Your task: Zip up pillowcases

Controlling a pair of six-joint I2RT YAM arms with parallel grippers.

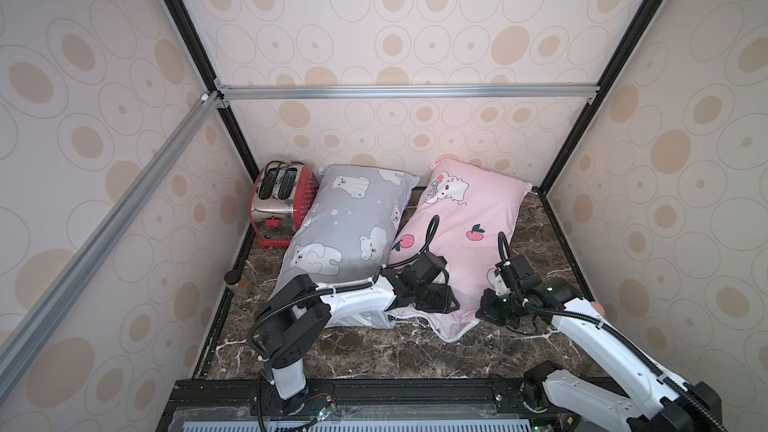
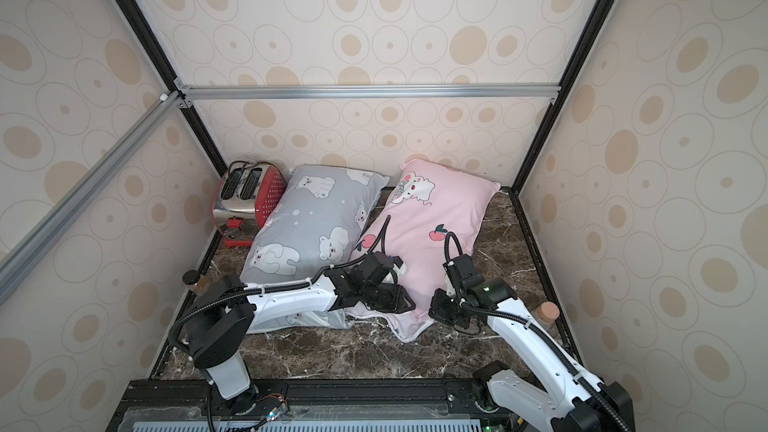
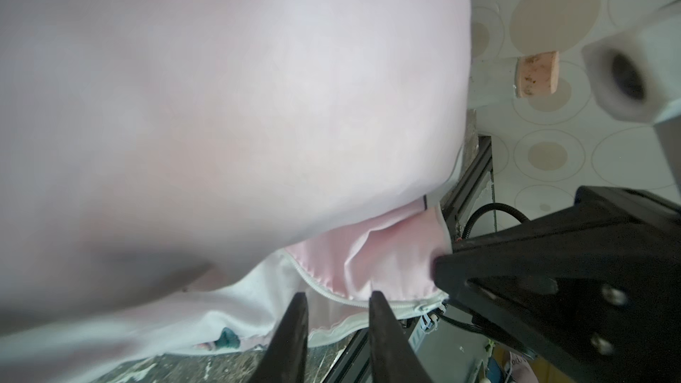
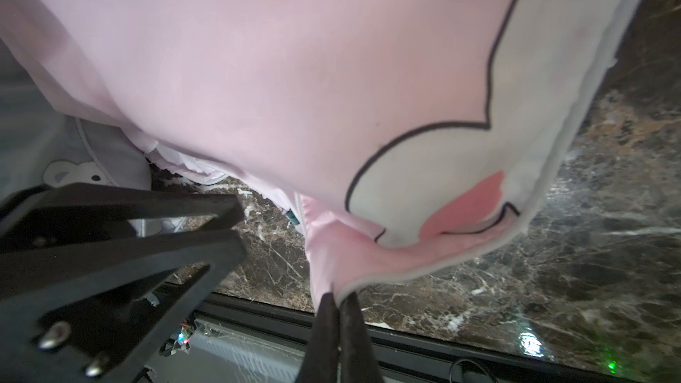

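The pink pillowcase (image 1: 456,216) lies right of the grey pillowcase (image 1: 336,216), its loose white-edged lower end toward the front. My left gripper stands open over that end, its fingertips apart before the folded pink cloth and white seam (image 3: 326,290). My right gripper is shut on the front corner of the pink pillowcase, where the piping (image 4: 432,266) meets its fingertips. The zipper pull cannot be made out clearly.
A red-and-steel toaster (image 1: 280,204) stands at the back left. A brown-lidded jar (image 1: 235,280) is by the left wall, and a cork-topped jar (image 3: 535,74) by the right. Bare marble (image 1: 320,356) runs along the front.
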